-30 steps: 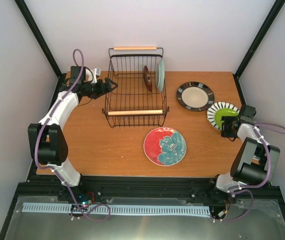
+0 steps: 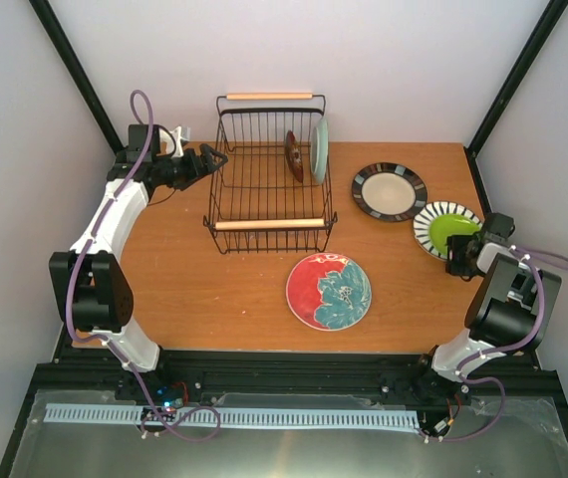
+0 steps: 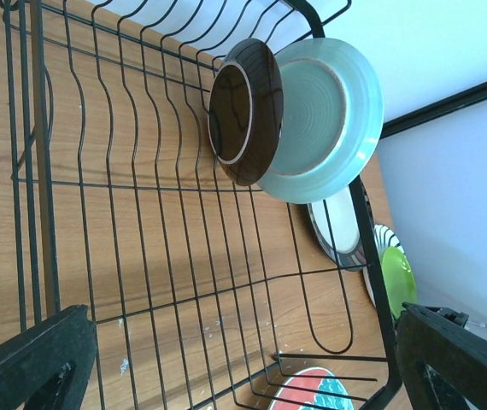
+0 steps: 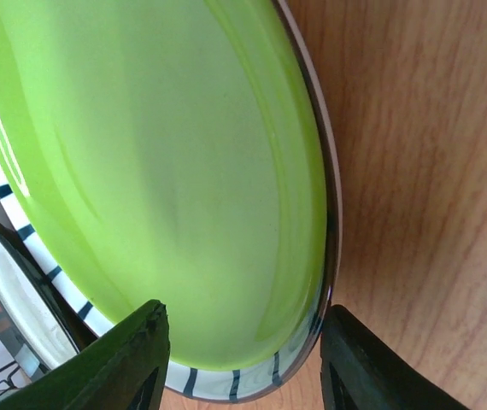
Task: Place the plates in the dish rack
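A black wire dish rack (image 2: pixel 269 225) holds a dark brown plate (image 3: pixel 265 102) and a pale turquoise plate (image 3: pixel 333 111), both on edge at its right side. On the table's right lies a green plate on top of a larger white plate with a striped rim (image 2: pixel 427 227). My right gripper is part open at that plate's near edge, one finger (image 4: pixel 145 342) over its face and the other outside the rim. A dark-rimmed plate (image 2: pixel 390 211) and a red plate with a turquoise flower (image 2: pixel 309 292) lie flat. Open and empty, my left gripper hovers at the rack's left side.
Bare wood (image 2: pixel 199 299) spreads left of the red plate and in front of the rack. The right wall (image 2: pixel 563 149) stands close beside the green plate and my right arm. The rack's left half is empty.
My left arm has drawn back slightly to the left. The right gripper has shifted a little to the right and nearer the front, at the green plate's edge. The plates look unmoved.
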